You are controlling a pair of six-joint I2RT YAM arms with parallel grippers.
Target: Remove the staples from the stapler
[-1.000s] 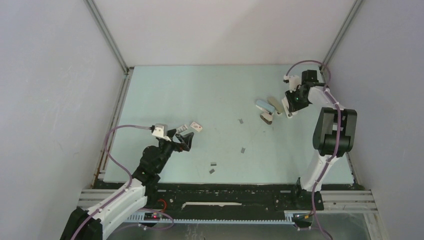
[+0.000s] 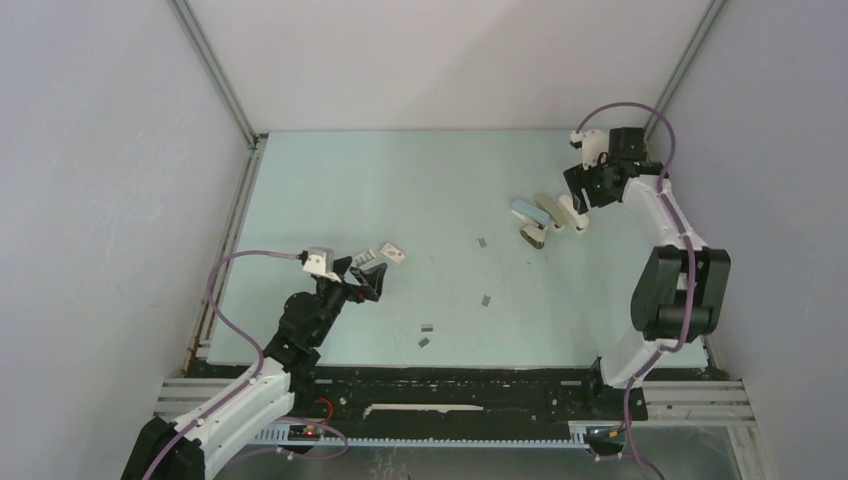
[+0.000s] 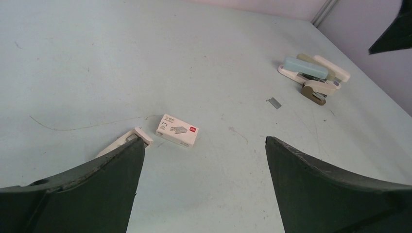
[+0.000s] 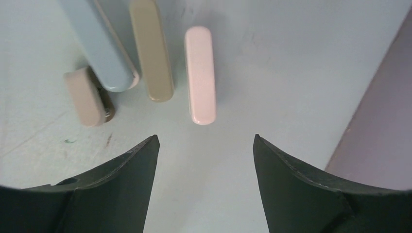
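A cluster of staplers lies at the right back: a pink-white one [image 4: 200, 75], an olive one [image 4: 153, 53], a light blue one [image 4: 102, 48] and a short pinkish-brown one [image 4: 83, 97]. My right gripper hangs open over them, nothing between its fingers. My left gripper stands open at the left, behind it a small staple box [image 3: 177, 131] and a second pale box [image 3: 119, 143], partly hidden by a finger.
Small grey staple strips [image 2: 486, 300] [image 3: 274, 103] lie scattered on the bare table [image 2: 440, 190]. The middle is largely clear. Walls bound the table at back and sides, close to my right arm.
My right gripper has risen away from the pink-white stapler, uncovering more of it in the top view, and its arm has shifted. My left arm is unchanged.
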